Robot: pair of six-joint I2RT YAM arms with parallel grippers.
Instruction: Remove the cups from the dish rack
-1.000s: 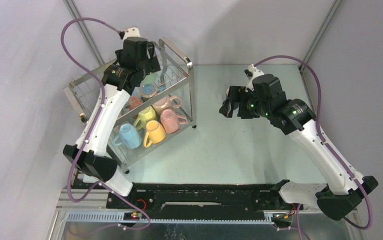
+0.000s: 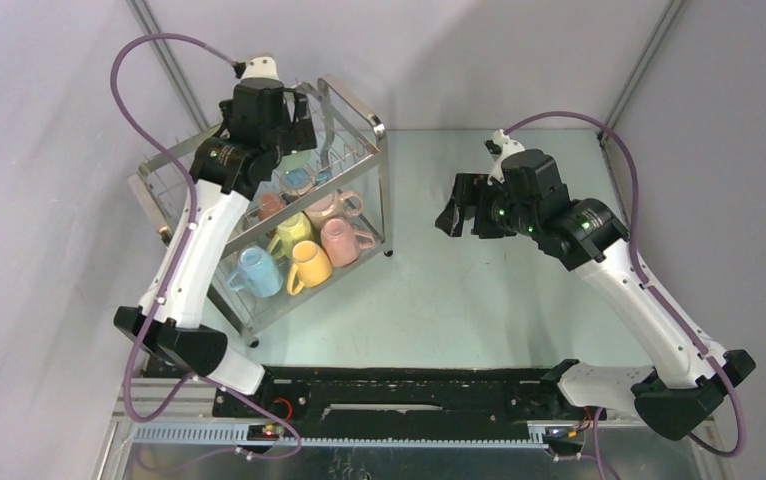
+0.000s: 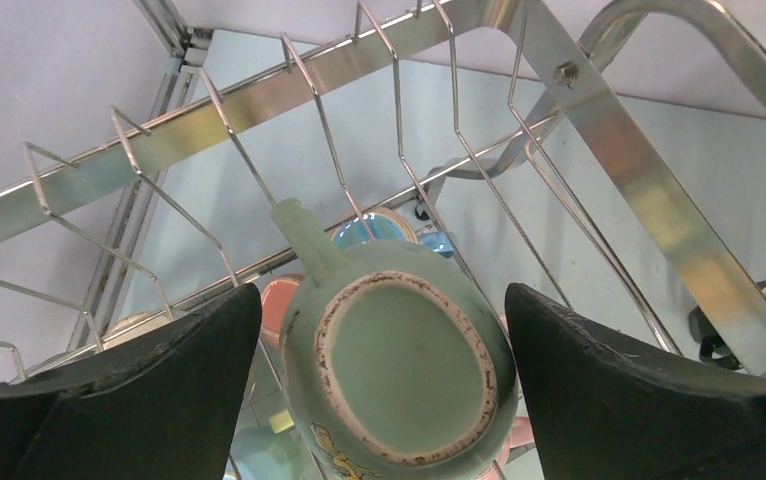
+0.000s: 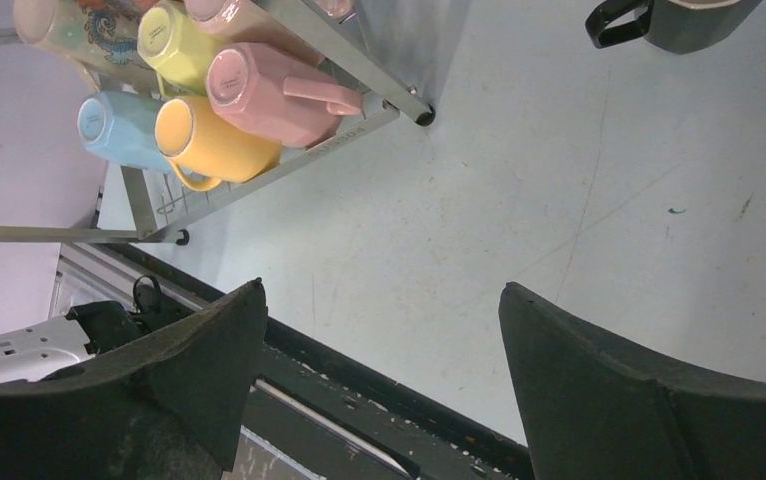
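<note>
A green cup [image 3: 409,360] rests upside down on the top tier of the metal dish rack [image 2: 384,165]. My left gripper is open, its fingers on either side of this cup; a gap shows on the left, while the right finger looks close to the wall. On the lower tier lie several cups, among them a blue cup [image 2: 257,272], an orange cup [image 2: 310,265], a yellow-green cup [image 2: 294,232] and a pink cup [image 2: 342,243]. Over the bare table to the right of the rack, my right gripper [image 2: 466,222] hangs open and empty.
A dark cup [image 4: 694,22] stands on the table near the right gripper, partly cut off by the right wrist view. The table [image 2: 429,310] is clear in front. Wire prongs and a raised metal handle [image 3: 699,60] surround the green cup.
The left gripper has shifted slightly left over the top of the rack. The right arm and the cups look unmoved.
</note>
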